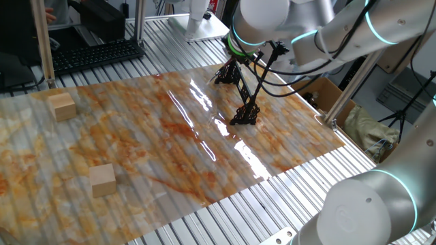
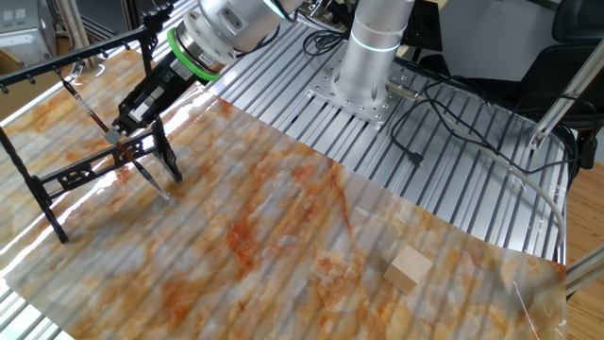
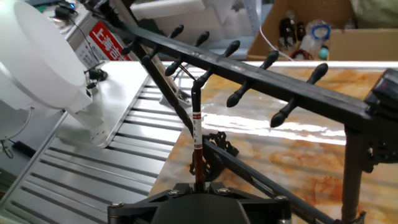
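Note:
My gripper is shut on a slim brush (image 3: 198, 134) with a dark reddish-brown shaft, a pale printed label and a black top end. In exterior view 2 the gripper (image 2: 115, 135) grips the brush around mid-shaft. The brush slants there, its pale tip (image 2: 164, 195) pointing down. A black rack (image 3: 249, 78) with several pegs along its top bar stands on the table. In the wrist view the brush's top end and a thin loop appear close to one peg; I cannot tell whether the loop is over it. Exterior view 1 mostly hides the gripper behind the rack and cables.
Two wooden blocks, a far block (image 1: 62, 107) and a near block (image 1: 103, 180), sit on the marbled mat (image 1: 146, 136). Much of the mat between them and the rack is free. Dark cables (image 1: 286, 71) hang from the arm near the rack. A cardboard box (image 3: 354, 43) lies beyond the table edge.

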